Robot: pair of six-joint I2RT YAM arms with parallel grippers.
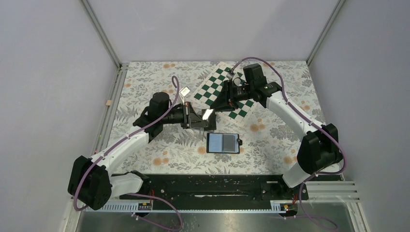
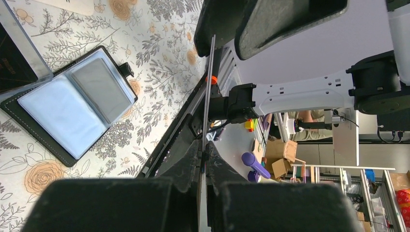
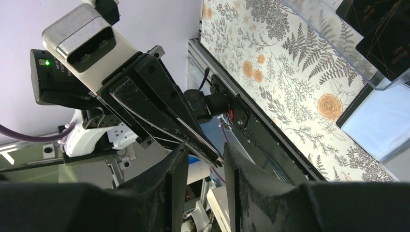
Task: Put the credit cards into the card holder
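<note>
My left gripper is shut on a thin credit card [image 2: 208, 92], seen nearly edge-on in the left wrist view; in the top view the card [image 1: 208, 114] catches a bright glare. Close to the card's far end is my right gripper, its fingertips apart with a gap between them. Whether it touches the card cannot be told. The card holder [image 1: 223, 143] lies open on the table in front of both grippers, with pale clear sleeves. Dark cards [image 3: 387, 41] sit in a clear box [image 3: 333, 38] beside the holder, partly hidden from above by the left gripper.
Behind the grippers lies a green-and-white checkered sheet [image 1: 211, 89]. The flowered cloth [image 1: 164, 150] is clear to the left and right of the holder. Both arms are close together over the middle of the table.
</note>
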